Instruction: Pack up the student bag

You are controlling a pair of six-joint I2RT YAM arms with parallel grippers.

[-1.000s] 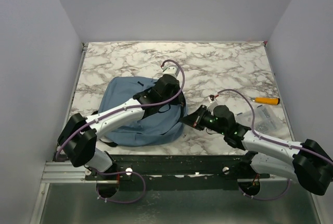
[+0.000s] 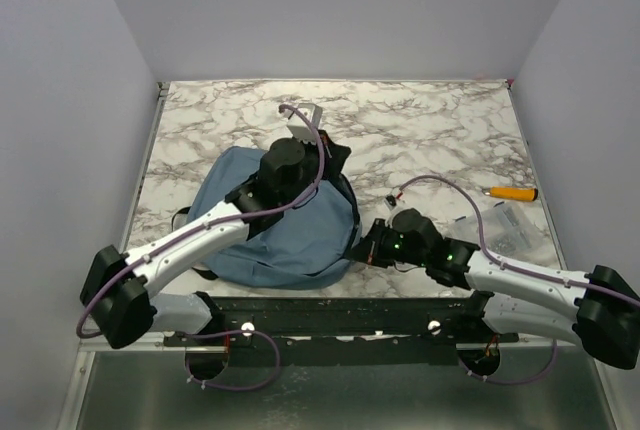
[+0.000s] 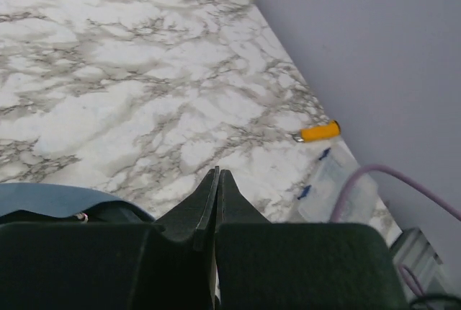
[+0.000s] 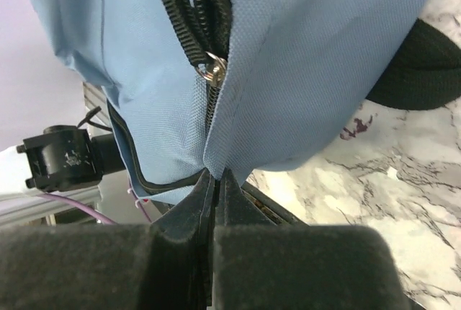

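Note:
The blue student bag (image 2: 265,260) lies flat at left-centre of the table, black zippers along its edges. My left gripper (image 2: 338,150) is raised over the bag's upper right part, shut; its wrist view shows nothing between the fingertips, with the bag's edge (image 3: 57,196) below. My right gripper (image 2: 362,250) is shut at the bag's lower right edge. In the right wrist view its fingertips touch a fold of blue fabric (image 4: 310,65) beside a zipper (image 4: 212,108); whether cloth is pinched is hard to tell.
An orange-handled tool (image 2: 515,193) and a clear plastic container (image 2: 505,230) lie at the right of the table. The back of the marble table (image 2: 420,120) is clear. Walls border both sides.
My left arm has risen and shifted left and toward the back from the bag's right edge. The right gripper has moved slightly toward the front.

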